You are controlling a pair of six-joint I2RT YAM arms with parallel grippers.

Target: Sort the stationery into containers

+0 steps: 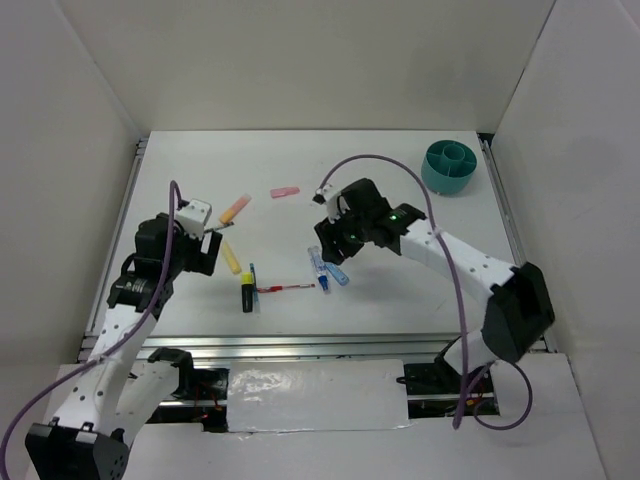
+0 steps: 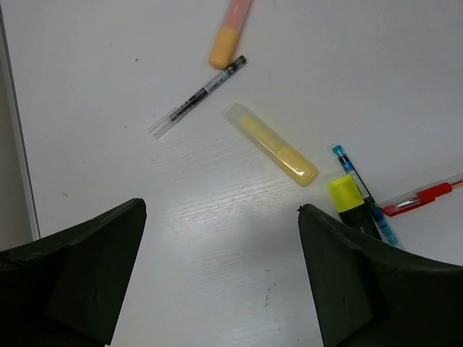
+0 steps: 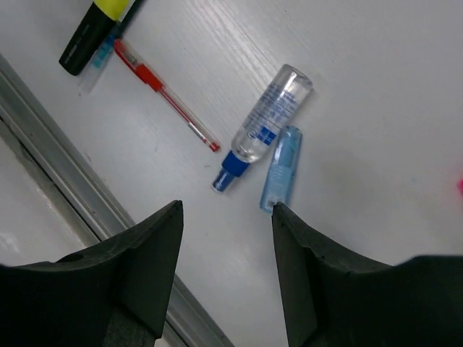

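My left gripper is open, empty, at the left of the table. In its view lie a yellow stick [image 2: 275, 144], an orange highlighter [image 2: 226, 43], a dark pen [image 2: 197, 96], a black-yellow highlighter [image 2: 356, 217], a blue pen [image 2: 386, 229] and a red pen [image 2: 432, 191]. My right gripper is part open over the middle, above a clear blue-capped bottle [image 3: 264, 116] and a light blue item [image 3: 281, 172], nothing visible between its fingers. A teal divided container [image 1: 449, 178] stands at the back right. A small pink item [image 1: 284, 191] lies toward the back.
Metal rails [image 1: 250, 342] run along the front edge, and walls surround the table. The back and right areas of the white tabletop [image 1: 360, 160] are mostly clear. The right arm covers part of the middle right.
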